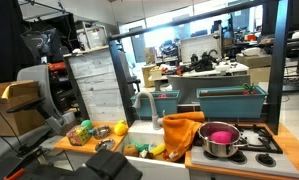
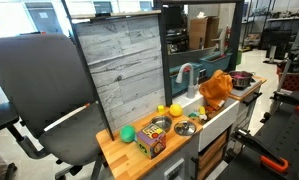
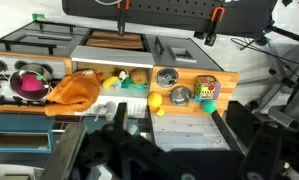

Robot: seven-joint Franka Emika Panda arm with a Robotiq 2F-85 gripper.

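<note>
In the wrist view my gripper shows as dark shapes along the bottom edge. Its two fingers stand well apart, with nothing visible between them. It hangs high above a toy-kitchen counter. An orange cloth [image 1: 183, 132] lies crumpled on the counter beside the sink. Right of it, a metal pot [image 1: 221, 141] with a pink thing [image 1: 220, 136] inside sits on the black stove [image 1: 257, 146]. Yellow and green toy food lies around the sink front. Left of the sink are metal bowls [image 3: 182, 96], a yellow item [image 3: 155, 101] and a colourful box [image 2: 152, 138] with a green round thing [image 2: 127, 132] beside it.
Behind the counter are a grey faucet [image 1: 145, 106], blue-green bins [image 1: 232, 105] and a wooden-plank panel [image 2: 126, 70]. A dark post and crossbar frame the counter. An office chair [image 2: 49, 85] stands at the left. Black table surface with red handles [image 2: 273, 160] borders the front.
</note>
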